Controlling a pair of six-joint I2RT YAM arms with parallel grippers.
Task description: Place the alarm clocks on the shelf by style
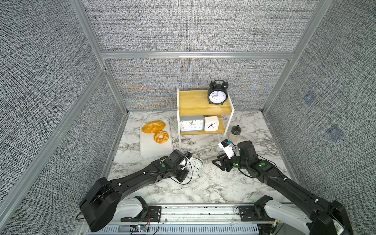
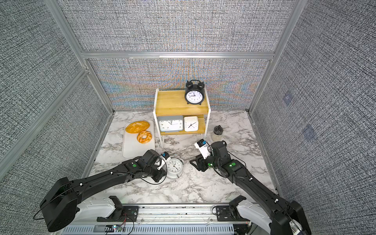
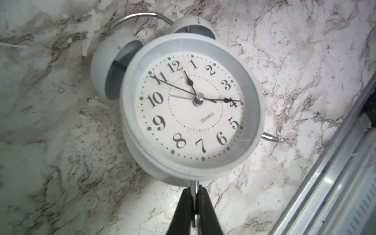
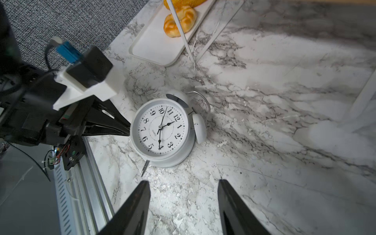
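A white twin-bell clock [image 3: 192, 105] is face up over the table, short of the shelf. One of its thin metal legs sits between the closed fingers of my left gripper. Whether its back touches the table I cannot tell. To the right of this clock, my right gripper is open and empty, fingers spread. A black twin-bell clock [image 1: 217, 94] stands at the right end of the top tier of the two-tier shelf [image 1: 192, 100]. On the lower tier a grey rectangular clock [image 1: 192, 124] and a white square clock [image 1: 211, 123] stand side by side.
At the left lies a white tray [image 1: 150, 148] with two breads, a long loaf [image 1: 153, 126] and a ring [image 1: 161, 137]. A dark-topped jar [image 1: 235, 130] is right of the shelf. The top tier's left side is bare, as is the front right table.
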